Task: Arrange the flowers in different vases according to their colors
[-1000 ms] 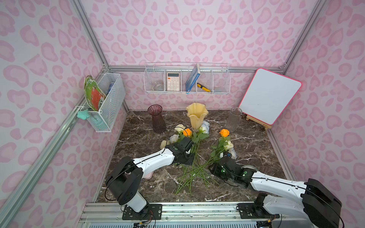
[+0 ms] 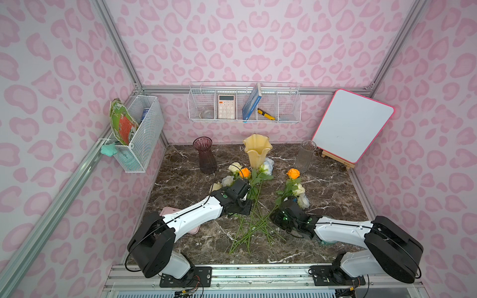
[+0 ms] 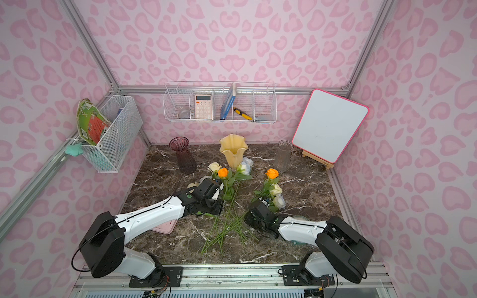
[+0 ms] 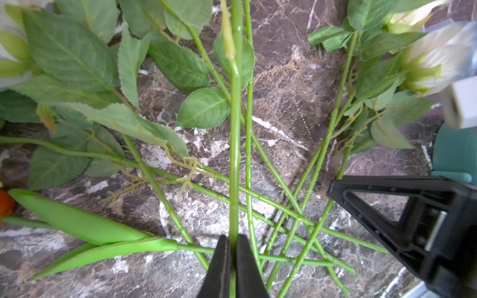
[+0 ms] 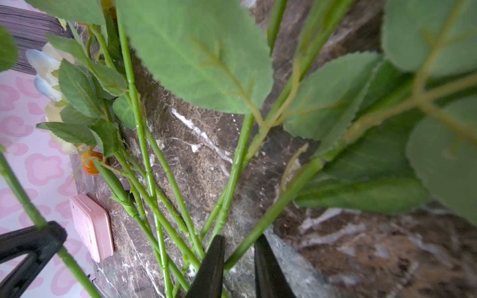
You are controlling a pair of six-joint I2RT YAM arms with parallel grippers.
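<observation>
In the left wrist view my left gripper is shut on a green flower stem (image 4: 235, 149). My right gripper is part open, with a slanting stem (image 5: 278, 208) passing between its fingertips; the fingers are closing on it. Crossed stems (image 2: 253, 226) lie between the two arms. One cluster has white blooms (image 2: 235, 167) and an orange rose (image 2: 244, 172); the right cluster has another orange rose (image 2: 293, 173) and white blooms (image 2: 298, 189). Behind them stand a purple vase (image 2: 206, 159), a yellow fluted vase (image 2: 257, 149) and a clear vase (image 2: 304, 156).
A pink box (image 5: 93, 227) lies on the table, partly under the left arm. Close by the right arm is a teal object (image 4: 453, 149). A whiteboard (image 2: 352, 126) leans at the back right. Bare marble shows to the right of the right cluster.
The left arm has lowered at its elbow, its gripper shifting slightly left. The right gripper has edged left as its arm swung inward. Vases and blooms look nearly the same.
</observation>
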